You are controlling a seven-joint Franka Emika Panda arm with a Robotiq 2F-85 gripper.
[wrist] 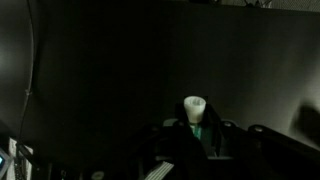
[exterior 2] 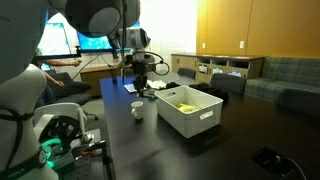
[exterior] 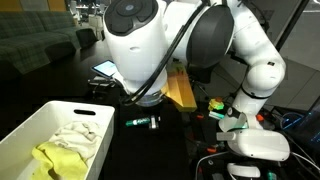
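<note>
A green marker with a white end [exterior: 141, 121] is raised over the dark table, lying roughly level in exterior view 1. In the wrist view, the marker's white end [wrist: 194, 105] points up from between the dark fingers, its green body partly hidden by them. My gripper is shut on the marker. In exterior view 1 the gripper is mostly lost against the dark table. Exterior view 2 shows white arm parts at the left, but the fingers cannot be made out there.
A white box [exterior 2: 190, 120] holding yellow and white cloths stands left of the marker in exterior view 1. In exterior view 2 a white mug [exterior 2: 138, 110] stands near the box, and a dark object [exterior 2: 275, 162] lies on the right. Much of the table is clear.
</note>
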